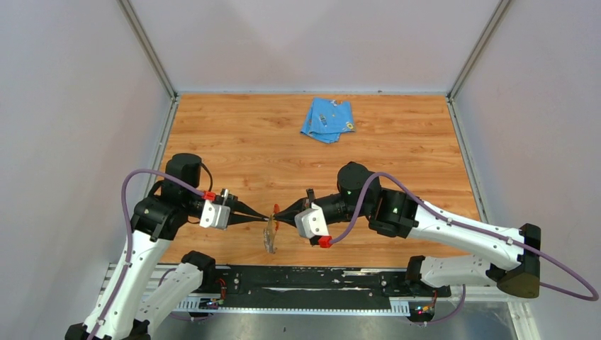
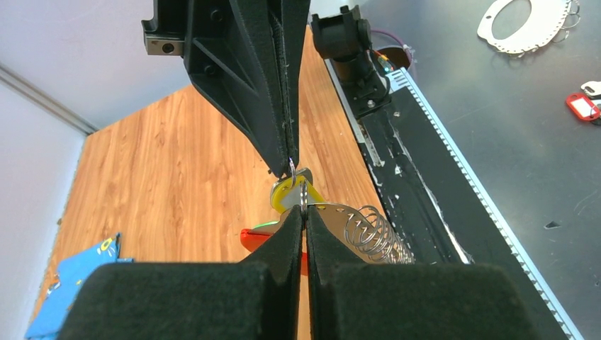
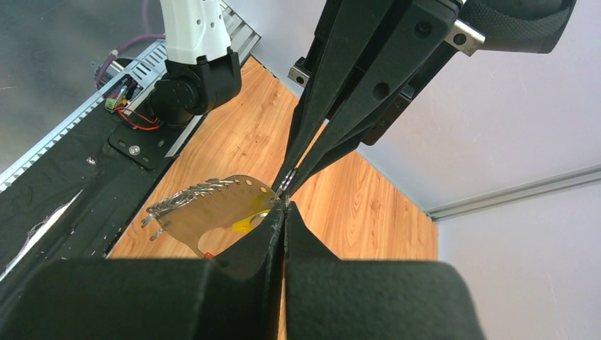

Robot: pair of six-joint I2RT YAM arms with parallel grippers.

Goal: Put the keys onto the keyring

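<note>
My left gripper (image 1: 266, 219) and right gripper (image 1: 276, 217) meet nearly tip to tip above the table. In the left wrist view, thin metal (image 2: 303, 193) stands up from the shut left fingertips, and the metal keyring plate (image 2: 332, 215) with its wire coils hangs there. A thin curved wire (image 2: 292, 170) shows at the shut tips of the right gripper. Close by, a yellow tag (image 2: 285, 197) and a red tag (image 2: 254, 239) are partly hidden. The right wrist view shows the plate (image 3: 205, 212) beside the tips; whether the wires are linked, I cannot tell.
A folded blue cloth (image 1: 328, 120) lies at the back of the table. Off the front edge, on the grey floor, are another metal ring plate (image 2: 489, 28) and a red tag (image 2: 582, 108). The wooden table (image 1: 234, 134) is otherwise clear.
</note>
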